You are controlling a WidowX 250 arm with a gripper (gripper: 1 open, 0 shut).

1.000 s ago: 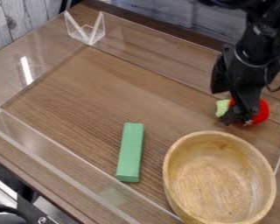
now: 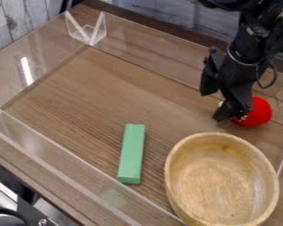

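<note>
The black gripper (image 2: 233, 106) is low over the right side of the table, beside a red round object (image 2: 256, 111) that it partly covers. Whether its fingers are open or shut on something is hard to tell. A large tan bowl (image 2: 221, 190) sits in front of it at the lower right. A green bar (image 2: 132, 154) lies left of the bowl.
A white wire-like holder (image 2: 87, 28) stands at the back left. The left of the wooden table is clear apart from the holder. A dark cable (image 2: 8, 221) is at the lower left corner.
The arm has shifted slightly up and to the left from where it was about a second ago. More of the red object now shows, and the pale green part beside it is largely hidden.
</note>
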